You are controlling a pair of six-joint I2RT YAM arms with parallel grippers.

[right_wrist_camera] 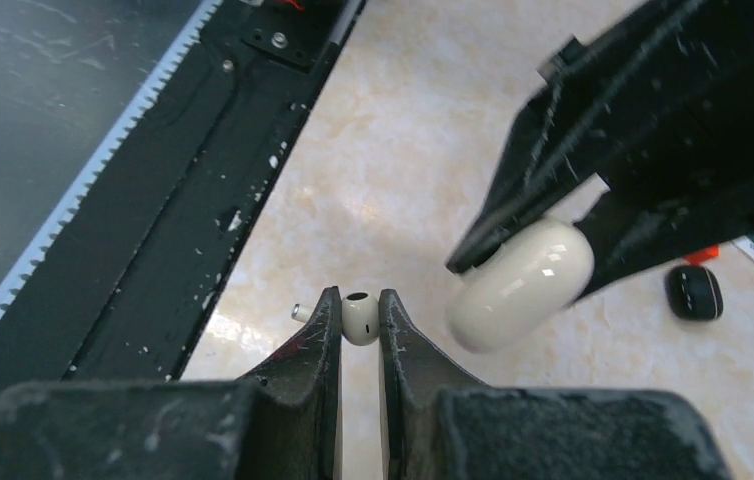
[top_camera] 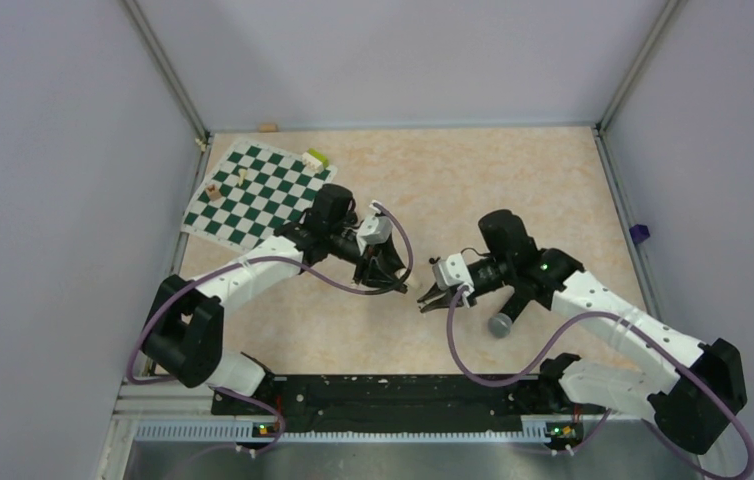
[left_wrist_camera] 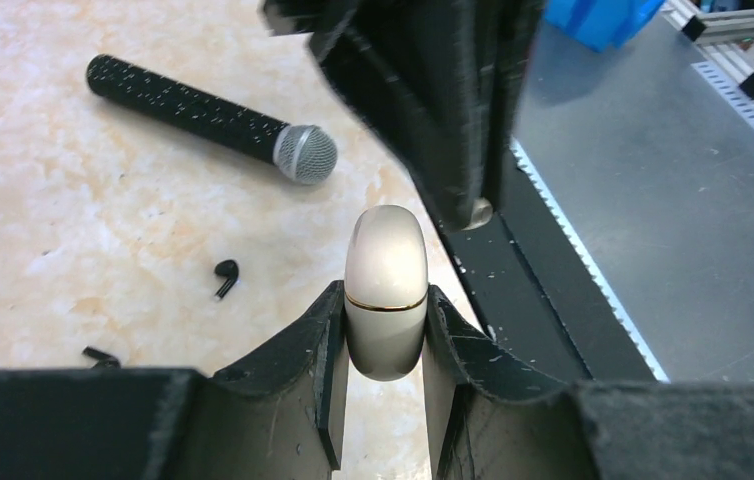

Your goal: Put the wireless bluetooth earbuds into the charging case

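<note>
My left gripper is shut on the white charging case (left_wrist_camera: 385,258), gripping its sides. A gold seam circles the case; no open lid shows. Across from it, my right gripper is shut on a small white earbud (right_wrist_camera: 358,325), whose stem sticks out to the left in the right wrist view. That view also shows the case (right_wrist_camera: 523,285), apart from the earbud. Only a bit of the earbud (left_wrist_camera: 480,213) shows at the right fingertips in the left wrist view. Two black earbuds, one (left_wrist_camera: 226,275) clear and one (left_wrist_camera: 101,357) partly hidden, lie on the table.
A black microphone (left_wrist_camera: 203,115) lies beneath the right arm. A green checkered board (top_camera: 259,193) with a few small items covers the back left of the table. A small black object (right_wrist_camera: 694,292) sits near it. The back middle is clear.
</note>
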